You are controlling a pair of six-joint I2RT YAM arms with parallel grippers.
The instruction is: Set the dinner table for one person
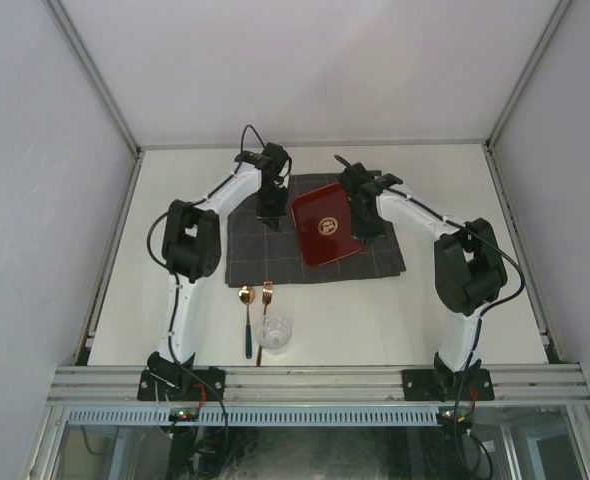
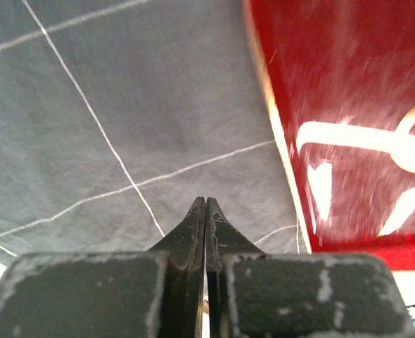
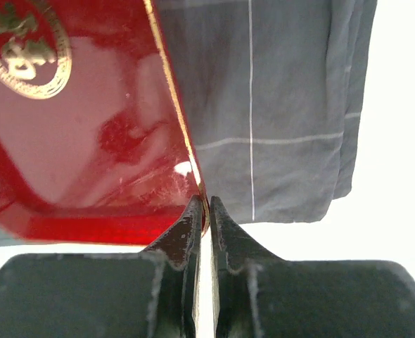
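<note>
A red square plate [image 1: 320, 240] with a gold emblem lies tilted in angle on the grey cloth [image 1: 260, 260]. My right gripper is shut at the plate's right rim [image 3: 172, 88]; whether the rim is between its fingertips is hard to tell. My left gripper is shut with nothing between its fingers, over bare cloth just left of the plate [image 2: 348, 77]. A gold spoon [image 1: 246, 296] with teal handle, a fork [image 1: 267, 294] and a clear glass [image 1: 274, 332] lie below the cloth.
The white table is clear at the front right [image 1: 375, 330] and along its left side [image 1: 125, 320]. Metal rails edge the table, with walls at the back and sides.
</note>
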